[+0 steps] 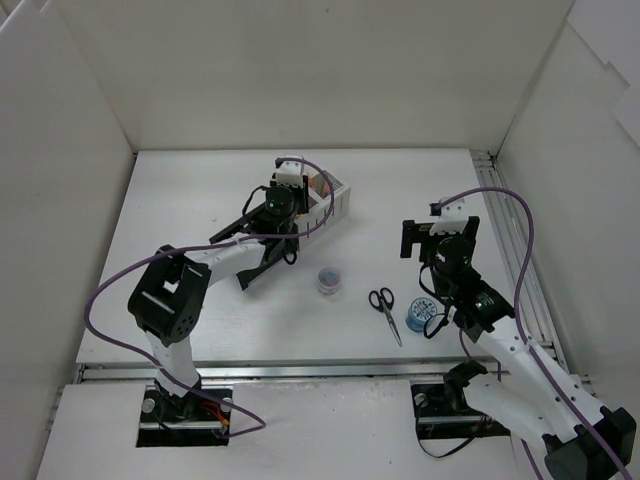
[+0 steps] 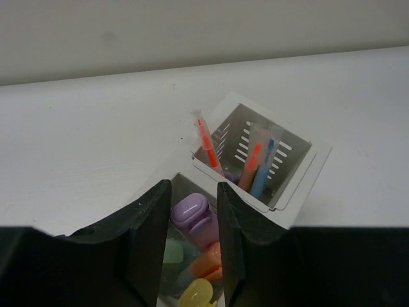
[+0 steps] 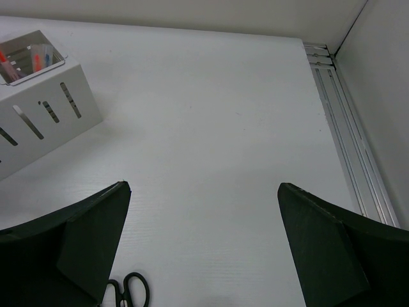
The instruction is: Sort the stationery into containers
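My left gripper hangs over the white divided container [image 1: 326,218], its fingers part open above a compartment holding a purple item [image 2: 190,211], orange and yellow pieces [image 2: 196,294] and a green one; none is clearly held. The back compartment holds pens and markers [image 2: 254,160]. A black container [image 1: 250,272] lies mostly under the left arm. My right gripper [image 1: 425,230] stands open over bare table, empty. Scissors [image 1: 385,312], a small clear tub [image 1: 329,280] and a blue round container [image 1: 421,314] rest on the table's front half.
The back right and far left of the table [image 1: 170,200] are clear. A metal rail [image 1: 525,270] runs along the right edge, beside the wall.
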